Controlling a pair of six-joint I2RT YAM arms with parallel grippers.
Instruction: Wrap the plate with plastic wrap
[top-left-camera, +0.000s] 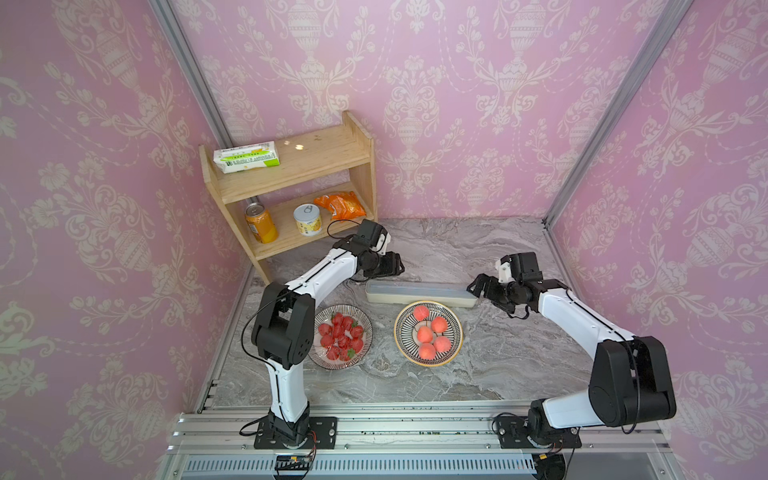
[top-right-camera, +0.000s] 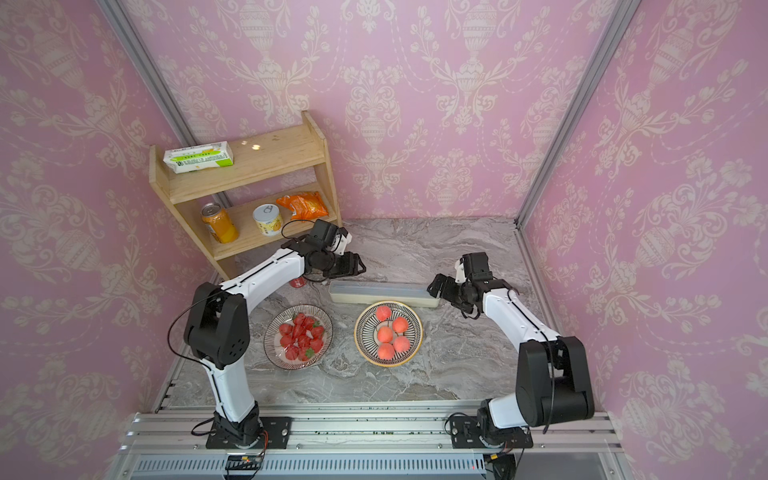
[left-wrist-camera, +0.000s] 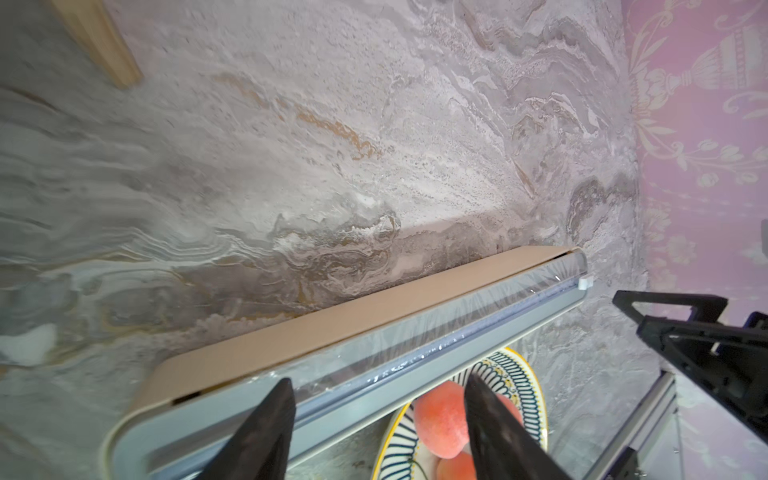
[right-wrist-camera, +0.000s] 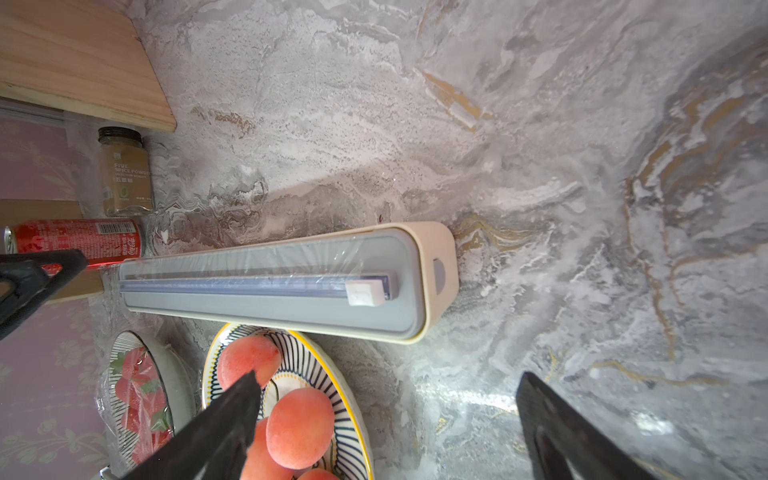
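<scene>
The long pale plastic wrap box (top-left-camera: 420, 293) lies on the marble table behind the plates, clear film stretched along its top. Its white cutter slider (right-wrist-camera: 365, 293) sits at the right end in the right wrist view. In front of the box stands a striped plate (top-left-camera: 400, 345) of peaches, with no film seen over it. A plate (top-left-camera: 313, 352) of strawberries is to its left; clear film shows around it in the right wrist view. My left gripper is above the box's left end, fingers apart and empty. My right gripper, open and empty, hovers by the right end.
A wooden shelf (top-left-camera: 312, 152) at the back left holds a carton, cans and an orange bag. A red can (right-wrist-camera: 80, 240) stands and a spice jar (right-wrist-camera: 126, 172) lies on its side near the box's left end. The table's right and back are clear.
</scene>
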